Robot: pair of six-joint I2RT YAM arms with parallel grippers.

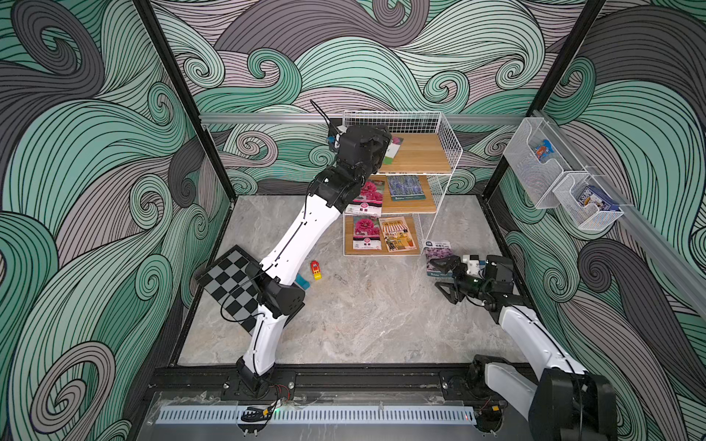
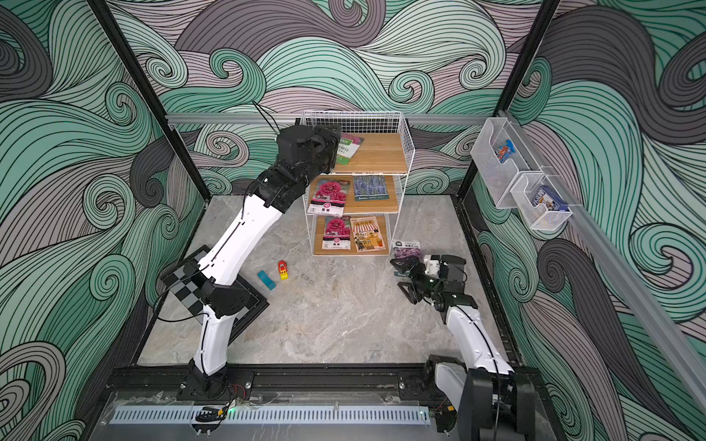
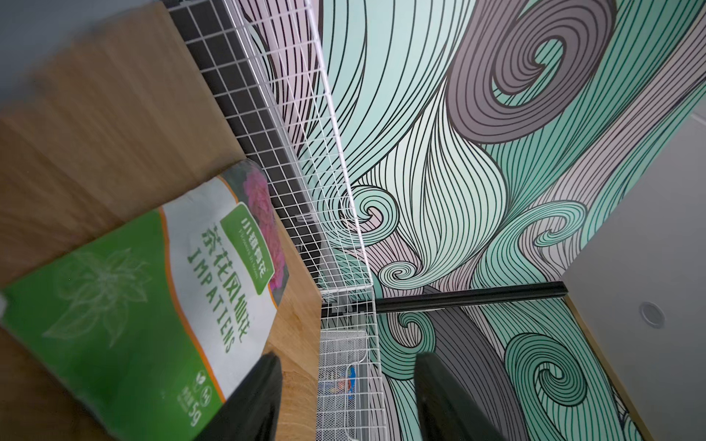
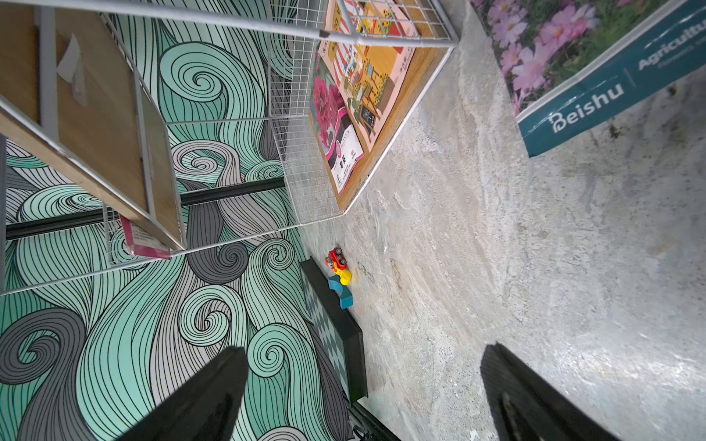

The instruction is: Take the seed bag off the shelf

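A green and white seed bag (image 3: 139, 308) marked IMPATIENS lies on the top wooden shelf (image 1: 415, 150). My left gripper is at the left end of that shelf, over the bag, its fingers apart with nothing seen between them. In both top views the gripper body hides part of the bag. My right gripper stands open low at the table's right, beside a Beishu seed packet (image 4: 595, 66) lying on the table.
Lower shelves hold several flower packets (image 1: 366, 233). A red-and-yellow toy car (image 2: 283, 269), a blue piece (image 2: 266, 279) and a checkerboard (image 1: 228, 275) sit at left. Wire baskets (image 1: 533, 161) hang at right. The front middle of the table is clear.
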